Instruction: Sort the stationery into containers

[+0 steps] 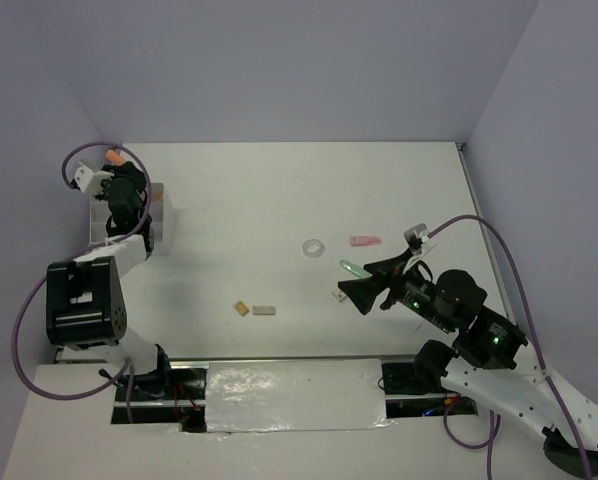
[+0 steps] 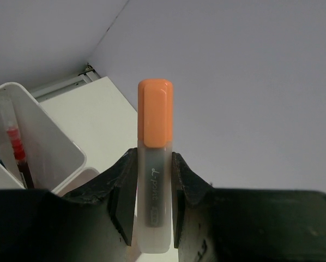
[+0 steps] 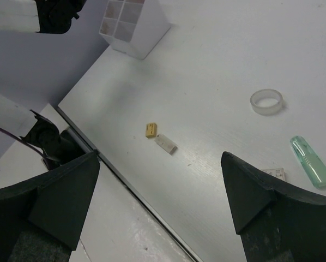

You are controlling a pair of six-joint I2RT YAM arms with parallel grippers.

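Note:
An orange-capped clear pen (image 2: 155, 112) stands upright in my left gripper, shut on it, just over the white compartment organizer (image 1: 162, 230) at the left; in the left wrist view other pens sit in a compartment beside it. My right gripper is open above the right side of the table. Below it lie a green case (image 3: 310, 161) and a small pale block (image 3: 273, 173). A pink item (image 1: 365, 241), a tape ring (image 3: 266, 109), a yellow block (image 3: 151, 130) and a grey block (image 3: 165, 143) also lie out on the table.
The table's middle and back (image 1: 259, 180) are mostly bare. Grey walls bound the left, back and right. A front ledge with a plastic-covered sheet (image 1: 294, 395) runs along the near edge.

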